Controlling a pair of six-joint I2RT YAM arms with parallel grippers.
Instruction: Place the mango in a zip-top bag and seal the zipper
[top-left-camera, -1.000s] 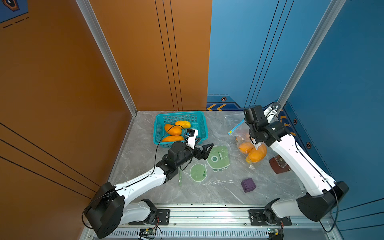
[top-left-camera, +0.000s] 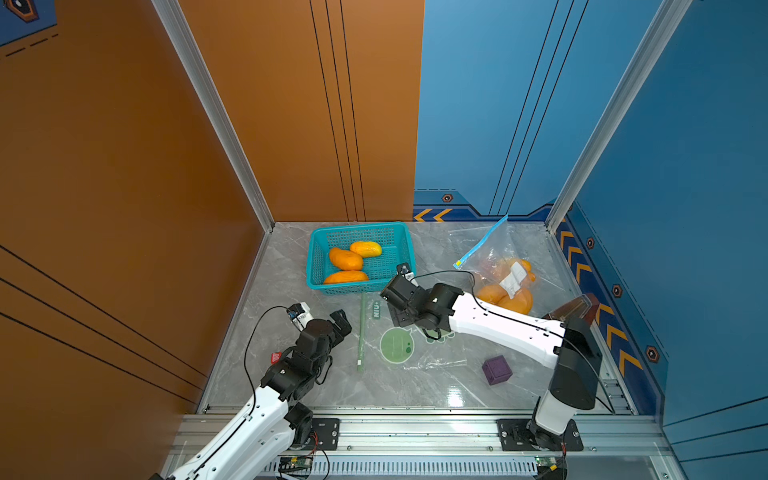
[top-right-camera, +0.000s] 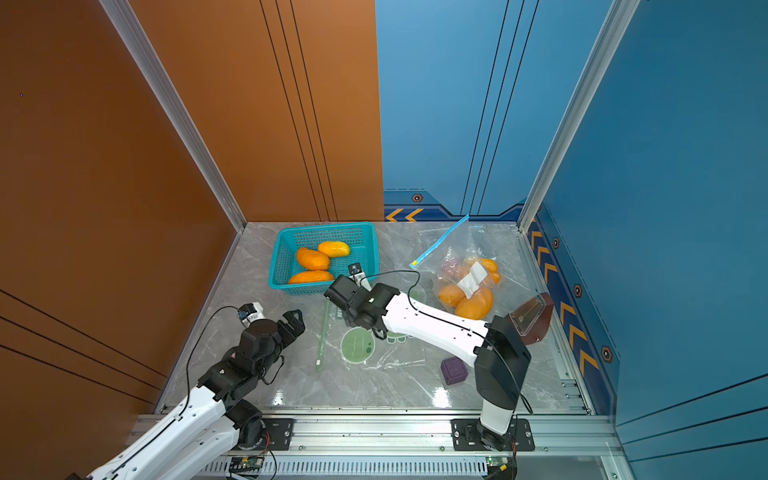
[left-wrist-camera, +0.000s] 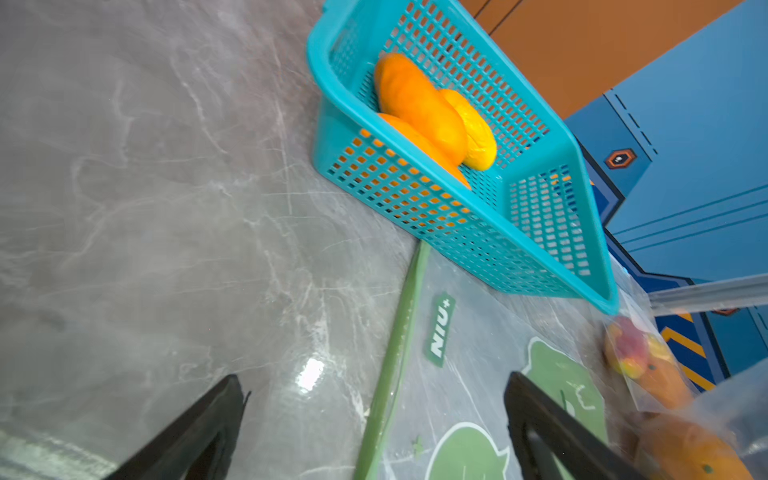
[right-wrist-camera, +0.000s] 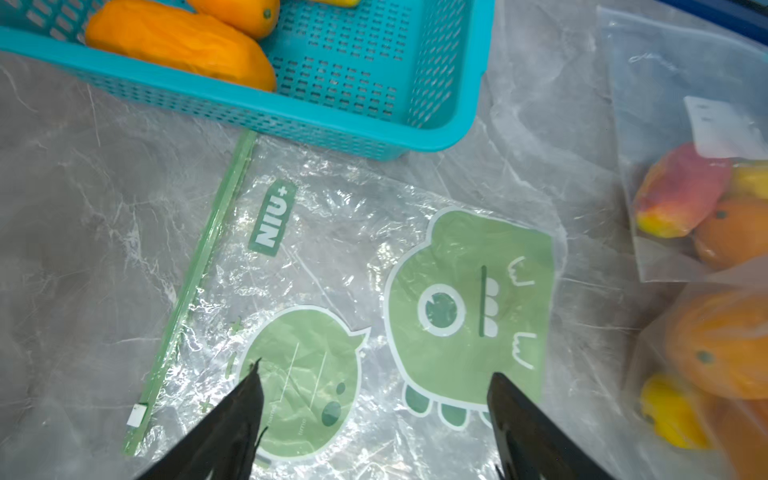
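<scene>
Three orange-yellow mangoes (top-left-camera: 345, 258) lie in a teal basket (top-left-camera: 404, 269) at the back. Flat on the table in front of it is a clear zip bag (right-wrist-camera: 336, 232) with green prints, its green zipper strip (right-wrist-camera: 192, 292) running along the left side. No fruit shows inside that bag. My right gripper hovers over it, open and empty. To the left, over bare table, my left gripper is open too, with nothing between its fingers. In the top left view the right arm covers part of the bag.
A filled clear bag with a blue zipper (top-left-camera: 481, 241) holds several fruits (top-left-camera: 516, 301) at the right back. A purple block (top-left-camera: 497, 369) lies front right, a brown object (top-left-camera: 577, 308) at the right edge, a red item (top-left-camera: 276, 357) at left.
My right arm has swung left from above the filled bag to the green-printed bag. My left arm has drawn back left and toward the front, away from the basket.
</scene>
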